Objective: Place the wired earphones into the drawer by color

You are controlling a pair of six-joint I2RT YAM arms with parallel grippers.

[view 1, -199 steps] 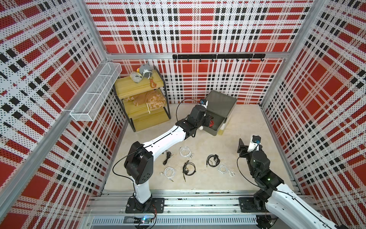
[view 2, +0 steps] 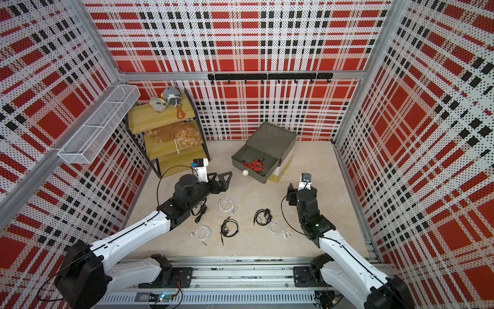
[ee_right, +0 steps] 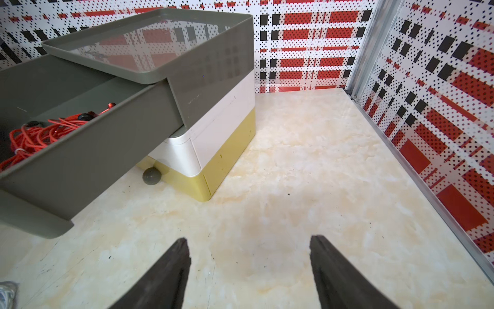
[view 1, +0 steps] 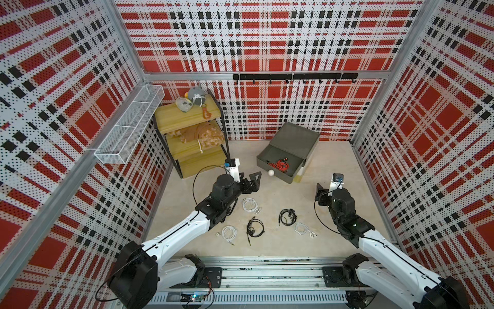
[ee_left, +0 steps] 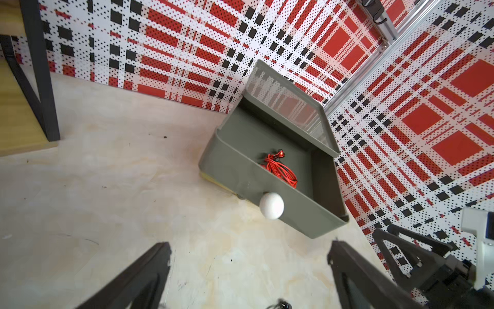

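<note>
Red wired earphones point(ee_left: 280, 170) lie inside the pulled-out grey top drawer point(ee_left: 231, 159), which has a white knob point(ee_left: 271, 205). Below that drawer the box shows a white layer point(ee_right: 177, 157) and a yellow layer point(ee_right: 193, 182). Loose on the table are white coils point(view 1: 250, 205) and black coils point(view 1: 255, 227). Another black cable point(view 2: 200, 210) is partly hidden by the left arm. My left gripper is open and empty, left of the drawer front. Open and empty too, my right gripper hovers over bare table right of the box.
A wooden shelf point(view 1: 198, 149) with toys stands at the back left, and a white wire basket point(view 1: 131, 123) hangs on the left wall. Bare table lies right of the box. The drawer front juts out between the two arms.
My left gripper has drawn back from above the drawer, leftward and toward the front, leaving the red earphones inside. My right arm has shifted slightly left and tilted downward, its gripper still open.
</note>
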